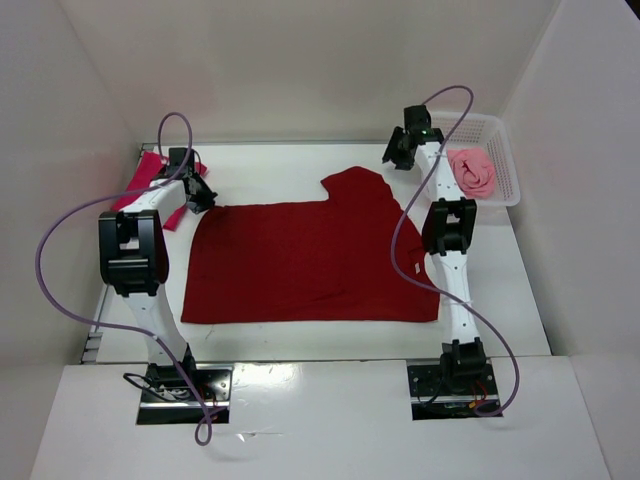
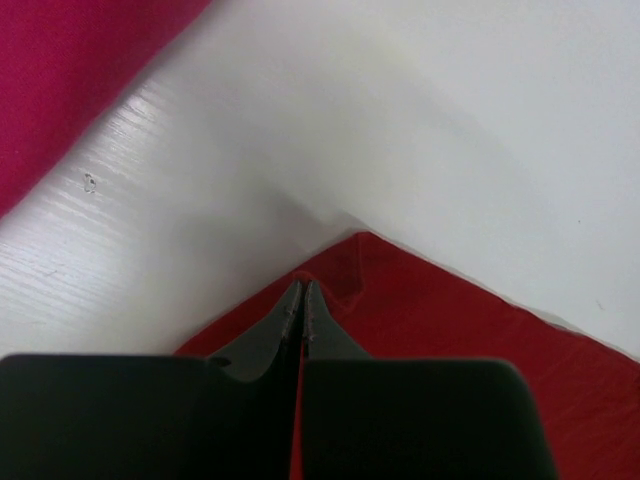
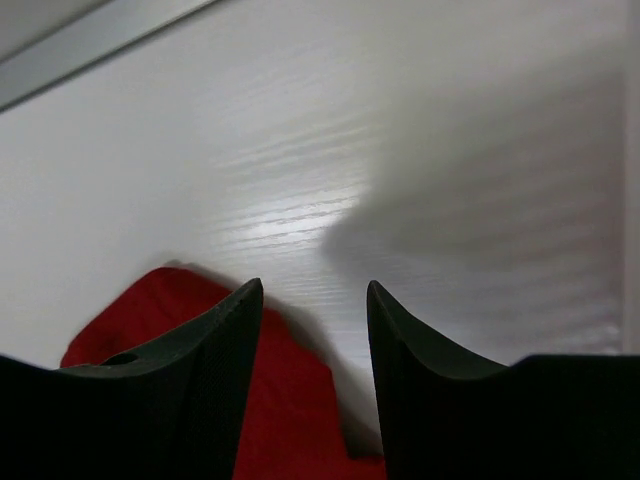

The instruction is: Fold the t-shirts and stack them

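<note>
A dark red t-shirt [image 1: 290, 260] lies spread across the middle of the table, one sleeve [image 1: 355, 182] reaching toward the back. My left gripper [image 1: 213, 207] is at its back left corner. In the left wrist view the left gripper is shut, its tips on a small raised fold of the red cloth [image 2: 450, 310]. My right gripper [image 1: 388, 160] is above the table just right of the sleeve. In the right wrist view the right gripper stands open, with nothing between its fingers and the sleeve [image 3: 280, 385] below and to the left.
A folded magenta cloth [image 1: 148, 175] lies at the back left, partly under the left arm. At the back right, a white basket [image 1: 508, 165] holds a pink cloth [image 1: 475, 172]. Bare table [image 1: 265, 170] shows behind the shirt.
</note>
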